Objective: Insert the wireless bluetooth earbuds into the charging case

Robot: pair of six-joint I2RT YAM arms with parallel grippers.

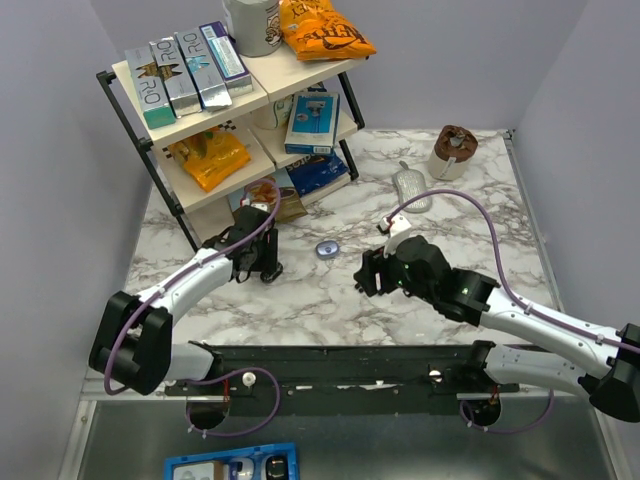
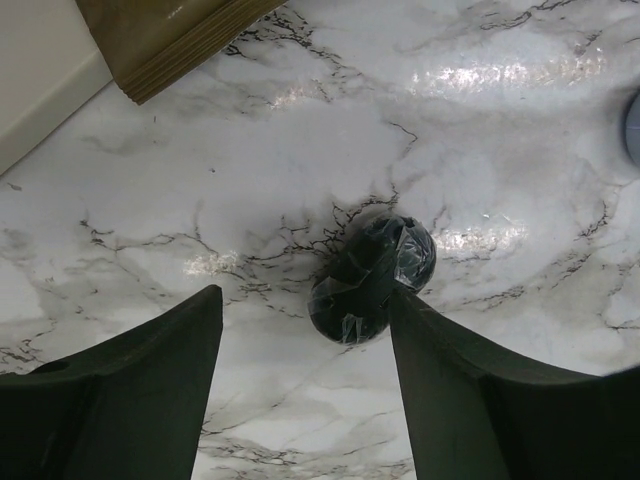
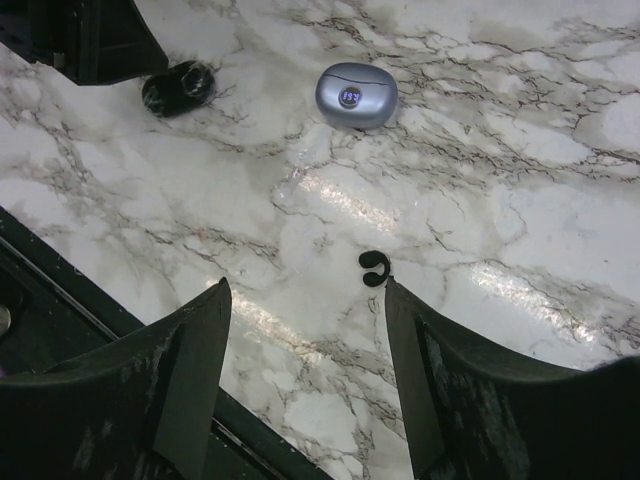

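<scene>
A silvery-blue charging case (image 1: 327,249) with a lit display lies shut at mid-table, also in the right wrist view (image 3: 355,100). My open left gripper is over a black oval object (image 2: 360,275) wrapped in clear film, its right finger overlapping it in the picture. My open right gripper hangs over the table with a small black curved piece (image 3: 375,268), likely an earbud, beyond its fingertips. Nothing shows held in either gripper. In the top view the right gripper (image 1: 372,275) hides part of the table.
A shelf rack (image 1: 230,100) with boxes and bags stands at back left. A clear tray (image 1: 412,190) and a brown-topped container (image 1: 452,155) are at back right. The front edge (image 3: 60,280) runs along the lower left of the right wrist view. Centre right is clear.
</scene>
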